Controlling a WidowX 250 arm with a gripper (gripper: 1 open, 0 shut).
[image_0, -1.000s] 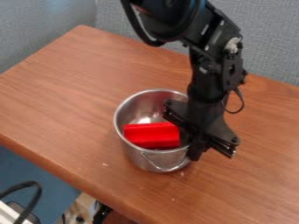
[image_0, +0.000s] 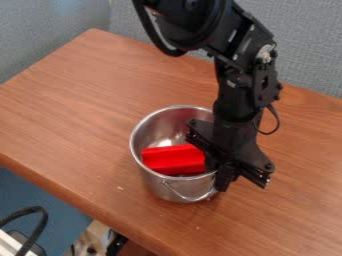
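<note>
A steel pot (image_0: 158, 132) with a wire handle stands on the wooden table, holding a red block (image_0: 174, 158) that lies on its side inside. My black gripper (image_0: 222, 182) reaches down at the pot's right rim, its lower end beside the outer wall and partly over the opening, covering part of the block's right end. The fingertips are small and dark here; nothing is visible held in them, and their opening is hard to make out.
The wooden table (image_0: 74, 95) is clear to the left, right and behind. Its left front edge runs close to the pot, with cables and clutter below it. A grey partition stands at the back.
My gripper has shifted slightly down over the last second, and the pot with the red block has shifted a little toward the front.
</note>
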